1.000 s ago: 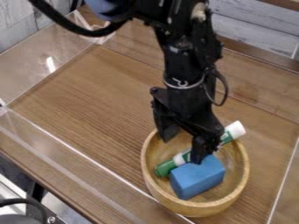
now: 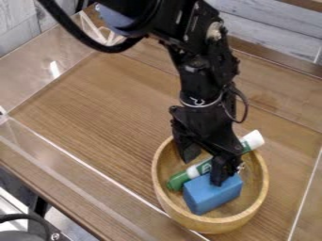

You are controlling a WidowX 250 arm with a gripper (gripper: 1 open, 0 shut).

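My black gripper [image 2: 206,156] reaches down into a round wooden bowl [image 2: 168,201] at the lower right, its open fingers over the bowl's contents. A blue block [image 2: 208,197] lies in the bowl at the front, just below the fingertips. A white and green tube [image 2: 247,142] lies diagonally behind the block, partly hidden by the gripper, with one end at the bowl's back right rim.
The wooden tabletop [image 2: 88,113] is clear to the left and behind. A clear edge strip runs along its front left, with a dark cable at the bottom left corner.
The gripper has moved slightly forward and down over the bowl, toward the blue block. The block and tube look unchanged.
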